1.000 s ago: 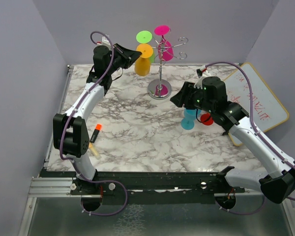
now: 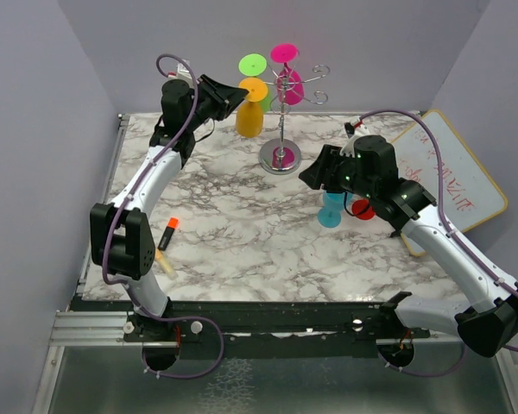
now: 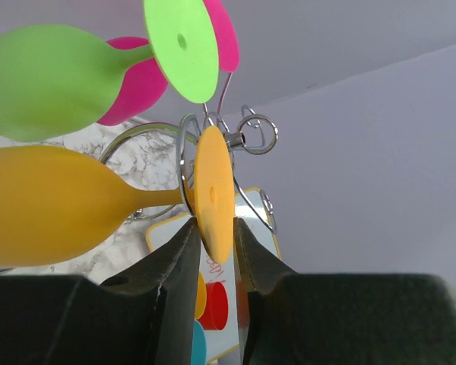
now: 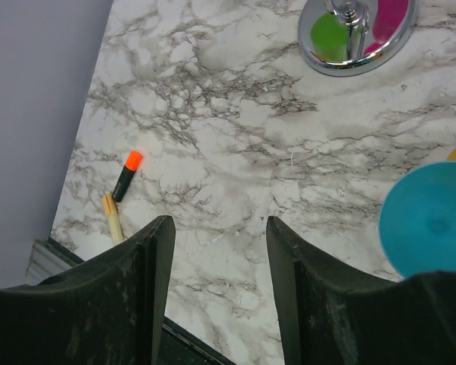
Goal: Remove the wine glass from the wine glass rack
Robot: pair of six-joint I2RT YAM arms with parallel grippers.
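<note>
The orange wine glass [image 3: 57, 205] hangs upside down on the wine glass rack [image 2: 282, 125], its stem at a wire loop and its foot [image 3: 214, 179] uppermost. My left gripper is part open, with the lower edge of that foot between its fingertips. Whether either fingertip touches the foot, I cannot tell. A green glass [image 3: 53, 84] and a pink one [image 2: 292, 86] hang on other loops. Well to the front right of the rack, my right gripper stands open and empty above the table.
Below the right arm stand a blue glass [image 2: 330, 216] and a red one [image 2: 363, 209]. A whiteboard [image 2: 453, 172] lies at the right. Two markers, one with an orange cap [image 2: 167, 233], lie at the left. The marble table's middle [image 2: 250, 233] is clear.
The left arm has shifted slightly to the left, and its fingertips look a little wider apart. The bowl of the orange glass swayed slightly toward the front, the glass staying on the rack. The right arm has not moved.
</note>
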